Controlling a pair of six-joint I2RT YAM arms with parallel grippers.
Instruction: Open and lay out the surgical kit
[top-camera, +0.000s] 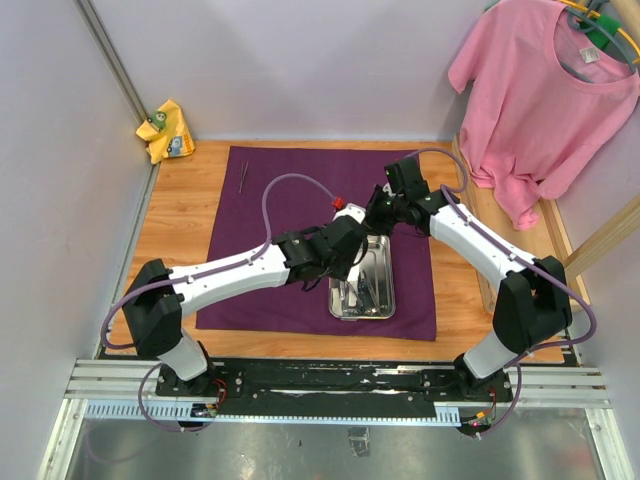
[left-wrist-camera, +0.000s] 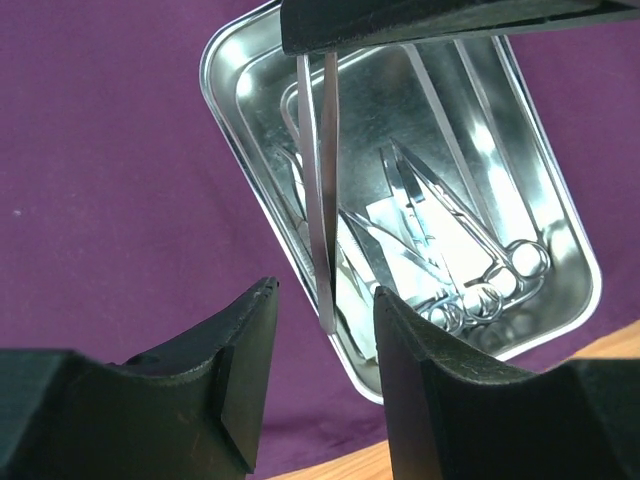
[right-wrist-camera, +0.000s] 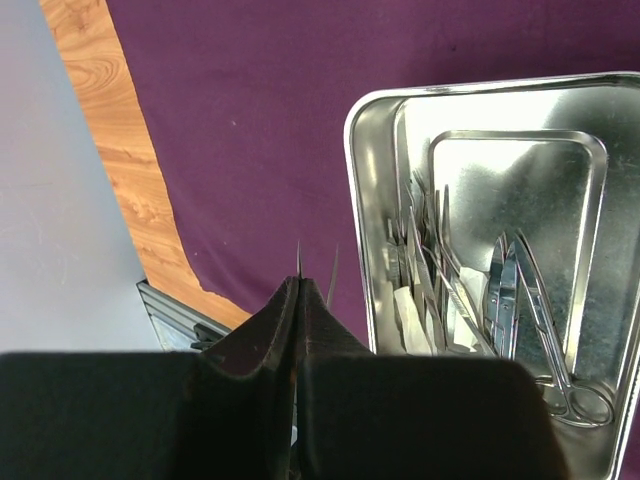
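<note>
Metal tweezers (left-wrist-camera: 312, 190) hang from my right gripper, which is shut on them. Two thin prongs show beyond its tips in the right wrist view. My left gripper is open. In the left wrist view the tweezers' lower end appears between its fingers, with space on either side; whether it is at the same depth I cannot tell. Below lies the steel tray (left-wrist-camera: 590, 285) on the purple cloth (top-camera: 270, 310). The tray holds scissor-handled instruments (left-wrist-camera: 525, 262), a scalpel-like handle and other slim tools, bunched along one side.
A slim tool (top-camera: 243, 177) lies alone on the cloth's upper left. A yellow bag (top-camera: 168, 133) sits at the back left corner, and a pink shirt (top-camera: 545, 85) hangs at the right. The cloth's left half is mostly free; both arms meet over the tray.
</note>
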